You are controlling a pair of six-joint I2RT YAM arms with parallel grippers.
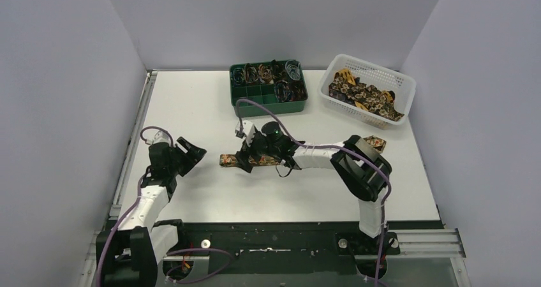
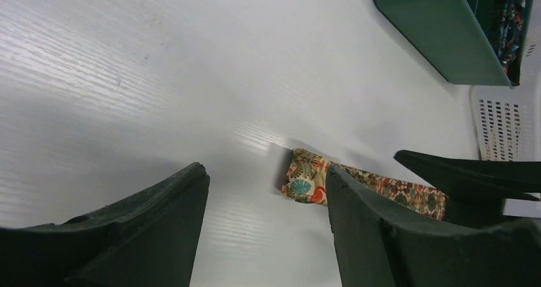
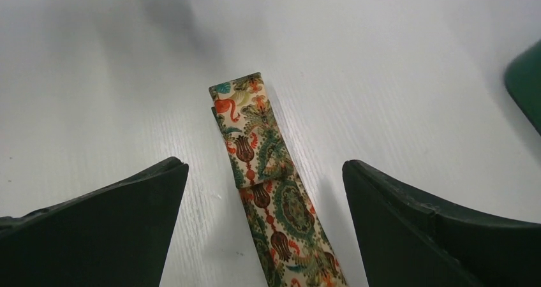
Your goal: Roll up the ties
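A flat patterned tie (image 1: pixel 228 160) runs left to right across the table. In the right wrist view its end is folded back over itself, so a short doubled flap lies on the tie. My right gripper is open, fingers on either side of that folded end but not touching it. Standing open and empty, my left gripper (image 1: pixel 196 157) is off to the left, clear of the tie. From the left wrist view the folded end of the tie (image 2: pixel 306 178) shows partly behind a finger. The right arm hides the tie's middle from above.
A green divided box (image 1: pixel 268 111) with coiled ties in several compartments stands at the back. Behind on the right is a white basket (image 1: pixel 408 92) of patterned ties with yellow parts. The table's front and left areas are bare.
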